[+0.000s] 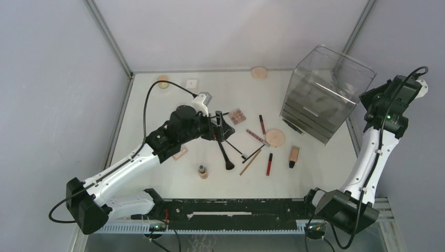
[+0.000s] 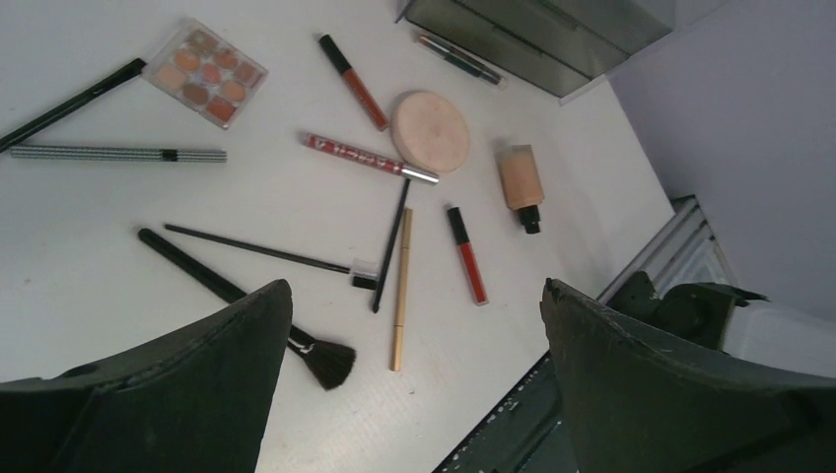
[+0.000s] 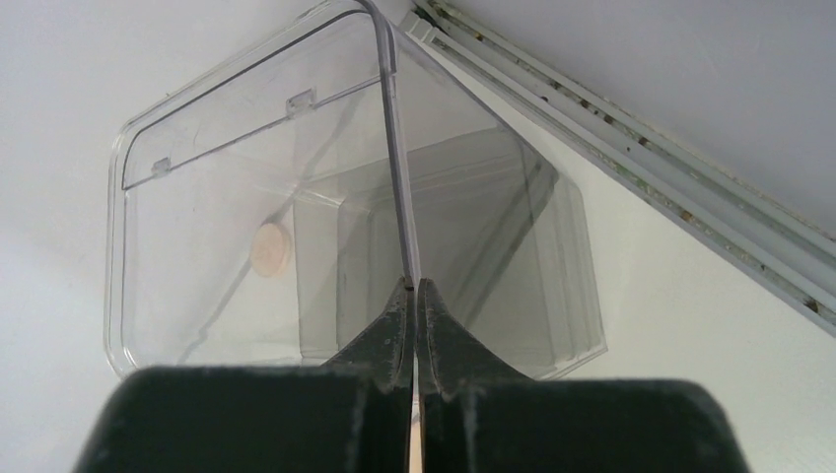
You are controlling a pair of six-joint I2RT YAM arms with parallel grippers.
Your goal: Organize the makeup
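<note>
A clear makeup organizer point(image 1: 315, 110) stands tilted at the back right, its lid raised. At the lid's right edge, my right gripper has its fingertips drawn close on the clear rim point(image 3: 399, 177). My left gripper point(image 1: 219, 126) hovers open over the loose makeup: palette point(image 2: 205, 71), brush point(image 2: 325, 360), lip tubes point(image 2: 467, 261), round compact point(image 2: 430, 131), pencil point(image 2: 402, 296) and foundation tube point(image 2: 520, 182).
A foundation bottle point(image 1: 202, 172) stands near the front left, more compacts point(image 1: 259, 73) at the back. The table point(image 1: 315, 173) is clear at the front right. A rail point(image 3: 631, 148) runs beside the organizer.
</note>
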